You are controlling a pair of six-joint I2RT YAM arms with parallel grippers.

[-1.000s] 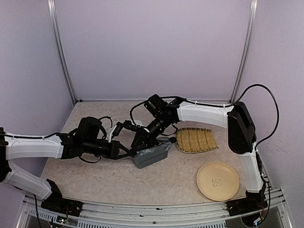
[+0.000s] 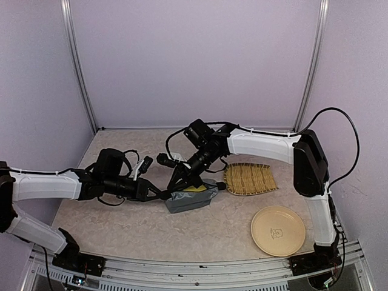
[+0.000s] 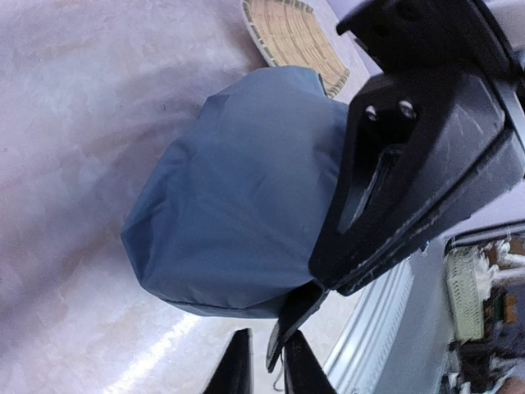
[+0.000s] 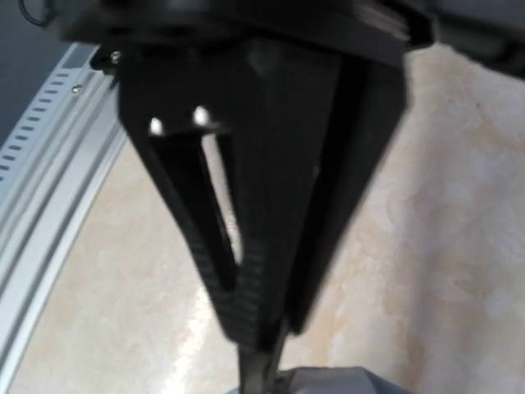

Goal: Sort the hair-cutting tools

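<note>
A grey fabric bag [image 2: 191, 203] with some yellow showing at its top lies at the table's centre; it fills much of the left wrist view as a blue-grey pouch [image 3: 221, 197]. My left gripper [image 2: 162, 195] is at the bag's left end, its fingers partly hidden, so how far they are apart is unclear. My right gripper [image 2: 176, 185] is over the bag's top near the left gripper; in the right wrist view it is shut, its tip just above the bag's edge [image 4: 336, 382]. No hair cutting tools can be made out.
A woven tray [image 2: 250, 179] lies behind and right of the bag, and a round beige plate [image 2: 288, 233] sits at the front right. The table is clear at the front left and centre.
The right arm has risen slightly. The bag has shifted a little, and more yellow shows at its top. The left gripper has moved a little to the left, down and toward the back.
</note>
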